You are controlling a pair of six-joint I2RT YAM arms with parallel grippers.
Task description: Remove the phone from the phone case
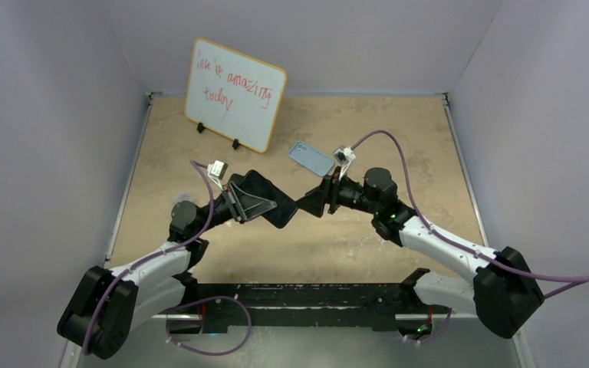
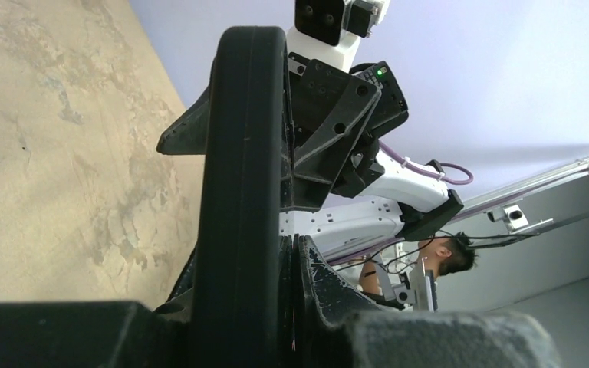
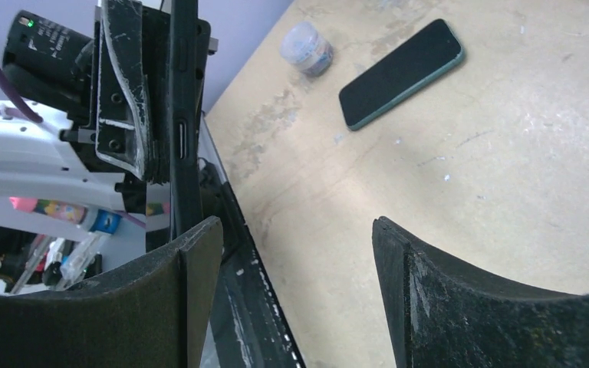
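A black cased phone is raised over the table, held in my left gripper; in the left wrist view its long edge stands upright between the fingers. My right gripper is just right of the phone's lower right part; in the right wrist view its fingers stand open with nothing between them, the phone's edge beyond the left finger. A second, blue-grey phone or case lies on the table behind; another phone, showing a dark face in the right wrist view, lies on the table mostly hidden under the held one in the top view.
A whiteboard on clips stands at the back left. A small clear round container sits on the table at the left, partly hidden in the top view. The table is free at the back right and in the front middle.
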